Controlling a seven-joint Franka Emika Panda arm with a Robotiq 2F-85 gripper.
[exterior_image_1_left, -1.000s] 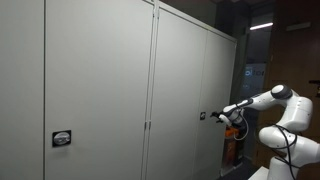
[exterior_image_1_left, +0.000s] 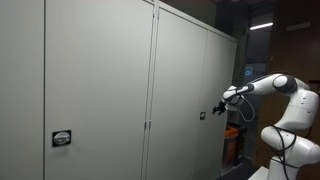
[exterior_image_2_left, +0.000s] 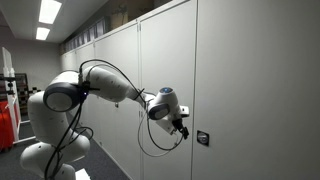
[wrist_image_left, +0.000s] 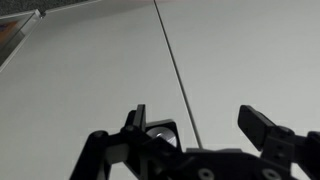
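A row of tall pale cabinet doors (exterior_image_1_left: 100, 90) fills most of exterior view 1. The small dark latch handle (exterior_image_1_left: 202, 115) sits on the door closest to my arm. In exterior view 2 that latch (exterior_image_2_left: 203, 138) is just right of a door seam. My gripper (exterior_image_1_left: 220, 105) hangs up and to the right of the latch in exterior view 1, apart from it. Seen from the wrist, the gripper is open with nothing between its fingers. The latch (wrist_image_left: 162, 131) shows beside the left finger, its lower part hidden by the gripper.
Another latch (exterior_image_1_left: 62, 138) sits on the far-left door. Behind my arm stands something orange (exterior_image_1_left: 231, 133). Red material (exterior_image_2_left: 9, 100) hangs at the left edge of exterior view 2. Free air lies along the door fronts.
My gripper has risen a little and drawn back to the right, still off to the right of the latch. The doors and latches look unmoved.
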